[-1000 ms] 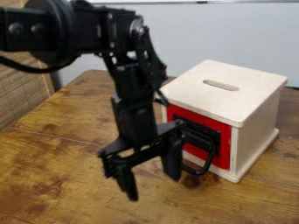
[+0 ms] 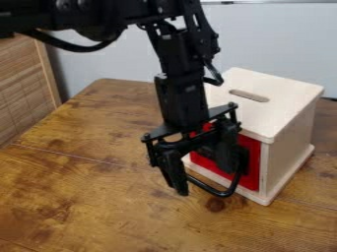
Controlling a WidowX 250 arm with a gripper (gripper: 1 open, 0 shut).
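My black gripper (image 2: 198,167) stands open in front of a pale wooden box (image 2: 285,128) with a red front panel (image 2: 255,159). Its fingers hang over the panel's lower left area, and the right one is close to the panel; whether it touches cannot be told. A black metal bar or loop shows at the panel's foot, partly hidden by the gripper. The box has a slot in its top. The arm hides much of the red front.
The wooden table (image 2: 79,207) is clear to the left and in front. A woven panel (image 2: 24,84) stands at the back left, and a white wall is behind.
My gripper has moved up and to the right, from left of the box to in front of its red panel, covering more of it.
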